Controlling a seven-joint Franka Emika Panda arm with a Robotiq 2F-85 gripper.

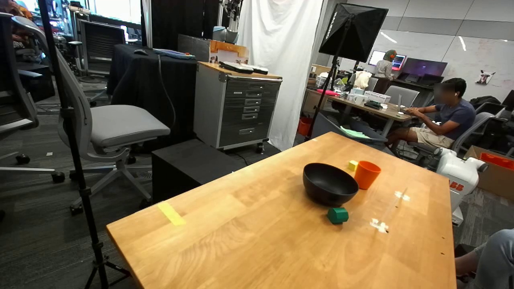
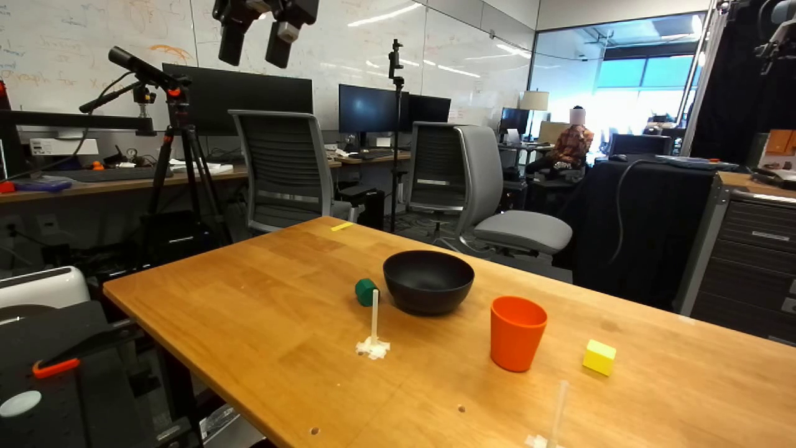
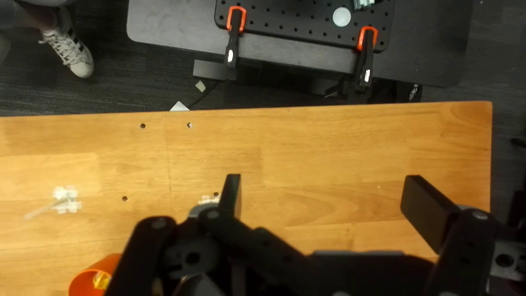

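Observation:
A black bowl (image 1: 329, 185) stands upright on the wooden table. Close beside it lies a green block (image 1: 337, 216). On the bowl's other side stands an orange cup (image 2: 517, 335), with a yellow cube (image 2: 599, 358) on the tabletop near it. In the wrist view the cup (image 3: 91, 277) is partly cut off at the lower left, and something yellow shows inside it. High above the table's far left part in exterior view 2, my gripper (image 2: 255, 53) hangs open and empty. Bare tabletop shows between its spread fingers in the wrist view.
Two thin clear sticks rise from white tape on the table, one (image 2: 374, 320) near the green block, another (image 2: 558, 414) near the front. Yellow tape (image 1: 171, 213) marks the table's end. Much of the wooden table (image 1: 250, 231) is clear.

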